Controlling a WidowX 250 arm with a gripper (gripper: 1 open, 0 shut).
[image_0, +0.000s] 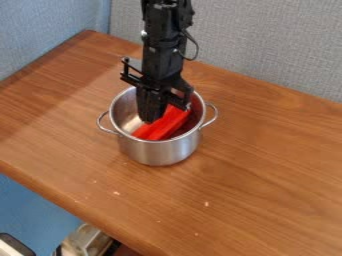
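Note:
A steel pot (158, 149) with two wire handles stands on the wooden table (254, 190). A bright red elongated object (163, 126) lies inside it, with something pale beside it on the left. The black gripper (155, 102) hangs down into the pot's mouth from above, over the red object. Its fingertips are dark and overlap, so whether anything is between them is hard to see; it appears shut.
The table is clear to the left and right of the pot. A grey padded wall (267, 50) stands behind, and a blue surface with some hardware lies beyond the table's front-left edge.

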